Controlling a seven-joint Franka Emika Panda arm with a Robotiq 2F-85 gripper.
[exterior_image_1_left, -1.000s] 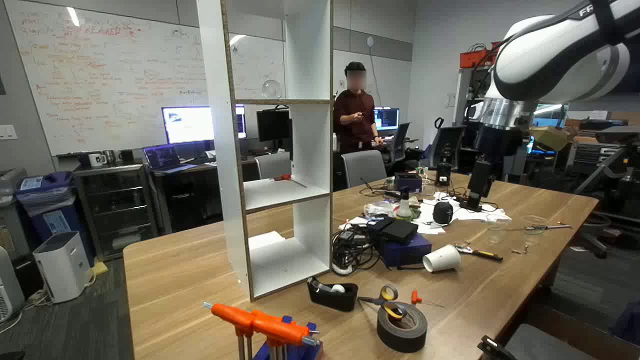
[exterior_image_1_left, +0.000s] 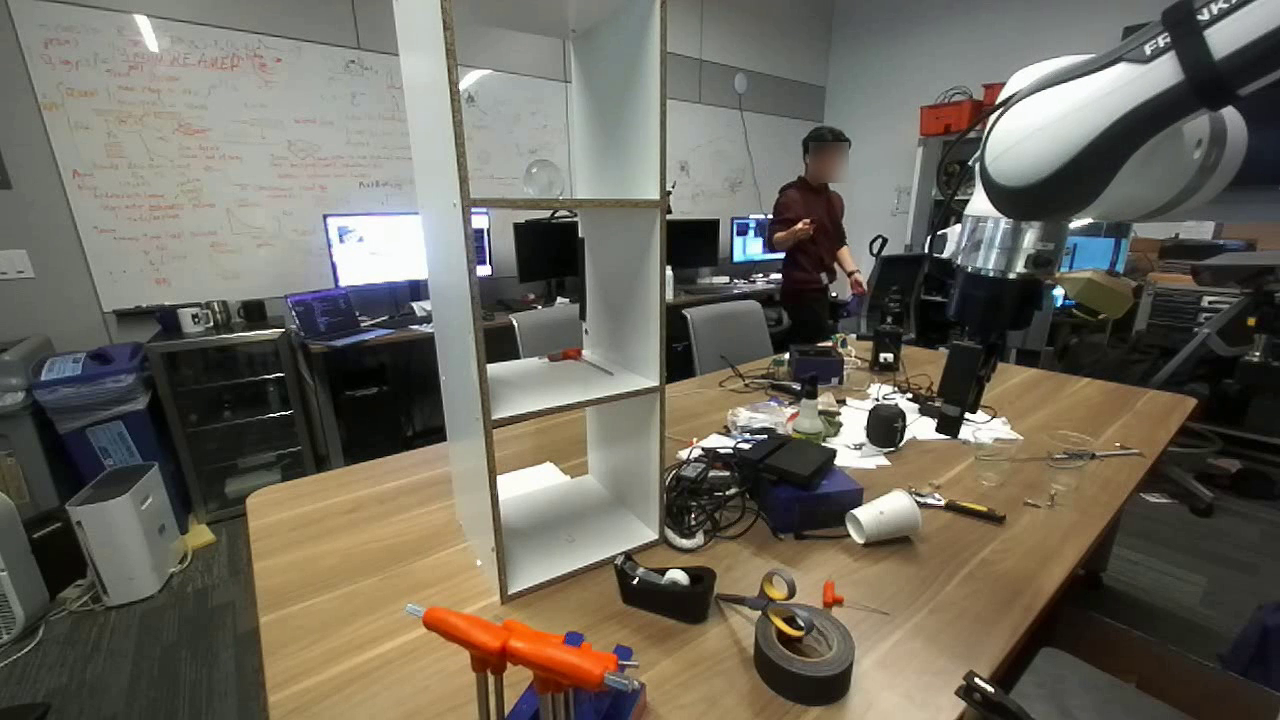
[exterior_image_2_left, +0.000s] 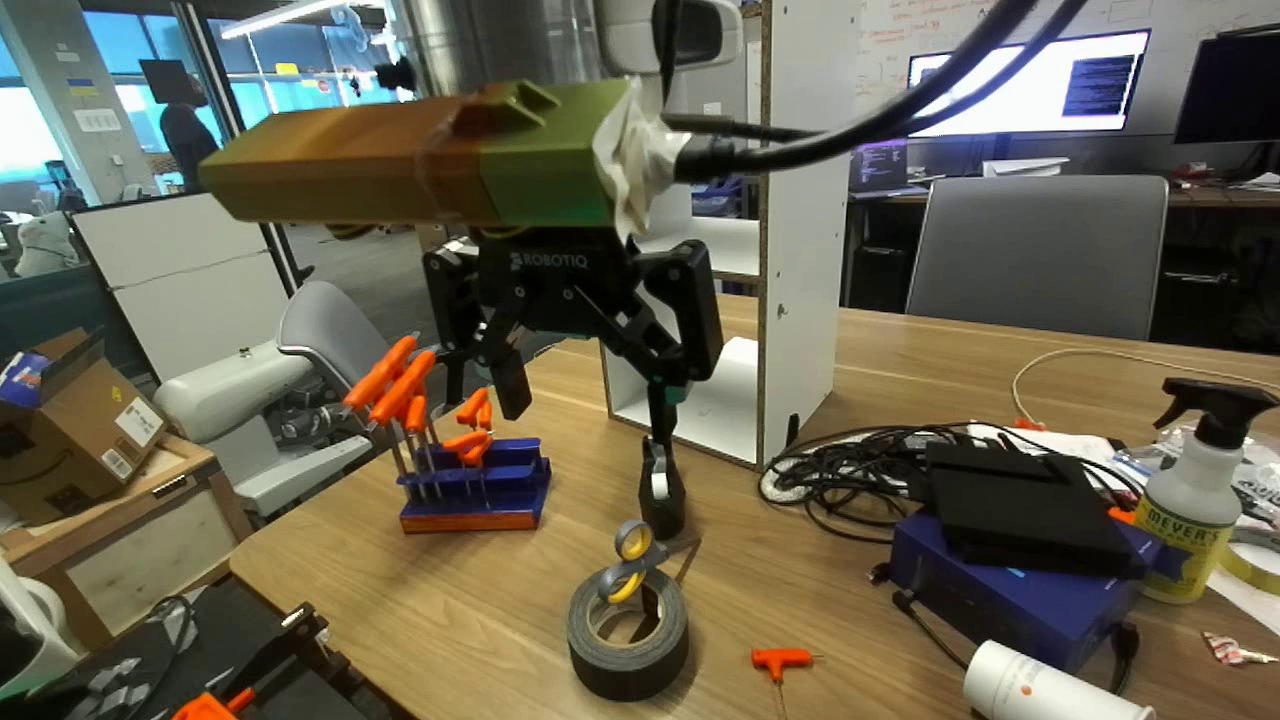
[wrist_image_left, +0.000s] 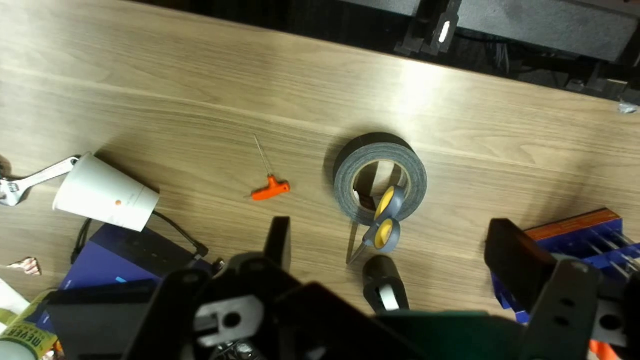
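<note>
High over the table, my gripper (exterior_image_2_left: 588, 398) stands open, its fingers wide apart with nothing between them. In the wrist view, a roll of dark tape (wrist_image_left: 414, 174) lies flat below, with grey-and-yellow scissors (wrist_image_left: 388, 233) resting against its rim. A black tape dispenser (wrist_image_left: 379, 273) sits close to the scissors. Left of the roll is a small orange T-handle key (wrist_image_left: 270, 190). A white paper cup (wrist_image_left: 107, 193) lies on its side farther left. At the right, one finger partly covers a blue stand (wrist_image_left: 561, 237) of orange-handled T-keys (exterior_image_2_left: 396, 386).
A tall white shelf (exterior_image_1_left: 441, 300) stands on the table, with a red-handled screwdriver (exterior_image_1_left: 564, 354) on one level. Tangled black cables (exterior_image_2_left: 828, 486), a blue box (exterior_image_2_left: 960, 588) and a spray bottle (exterior_image_2_left: 1188, 516) crowd beside it. Bare tabletop surrounds the tape roll.
My arm and gripper have come down slightly. The person in the background has moved to the right. The objects on the table look unmoved.
</note>
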